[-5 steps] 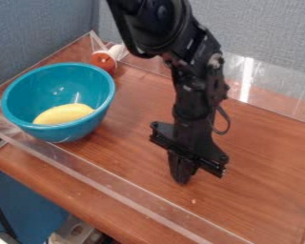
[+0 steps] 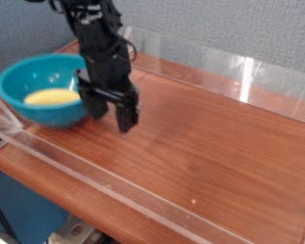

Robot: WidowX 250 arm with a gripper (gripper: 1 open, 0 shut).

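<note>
My black gripper [image 2: 111,111] hangs over the right rim of a turquoise bowl [image 2: 26,76], slightly blurred, with its fingers apart and nothing seen between them. A yellow oblong object [image 2: 50,97] lies inside the bowl, left of my fingers. The arm hides part of the bowl's back right.
The wooden table [image 2: 213,162] is bare across its middle and right. Clear low panels [image 2: 244,81] run along the back and front edges. A grey wall stands behind, and a blue area shows below at the lower left.
My arm has swung left from the open middle of the table to the bowl's right rim, now covering the red-and-white object at the back left. The bowl has moved slightly, toward the back left.
</note>
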